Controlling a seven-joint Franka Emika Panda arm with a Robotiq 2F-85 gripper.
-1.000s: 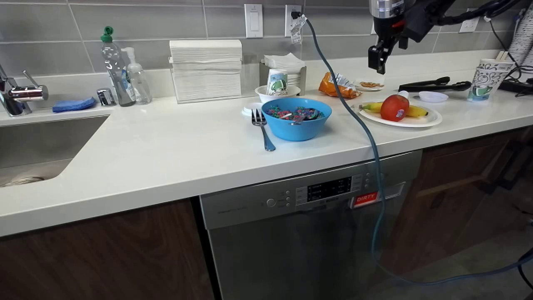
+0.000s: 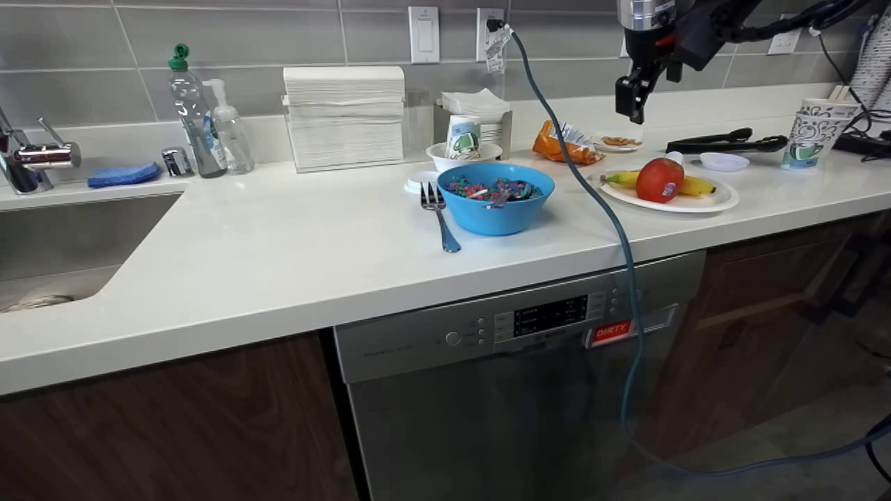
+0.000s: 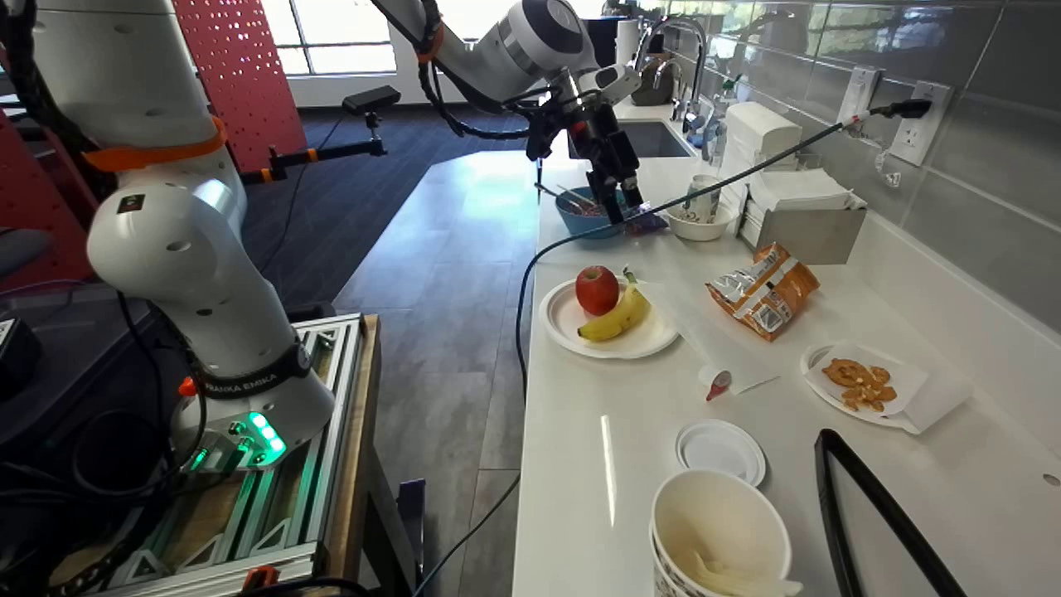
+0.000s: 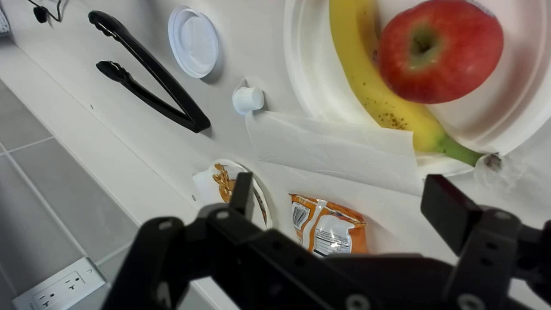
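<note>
My gripper hangs above the counter, its two black fingers wide apart and nothing between them. Beneath it in the wrist view lie an orange snack bag and a small plate of pretzels, partly covered by a finger. A red apple and a yellow banana share a white plate, clear of my fingers. In exterior view 1 the gripper is up high, between the bag and the fruit plate. A blue bowl holds wrapped candies, with a fork beside it.
A blue cable runs from the wall across the counter's front. Black tongs, a white lid and a patterned cup stand at the right end. Counter space left of the fork is bare up to the sink.
</note>
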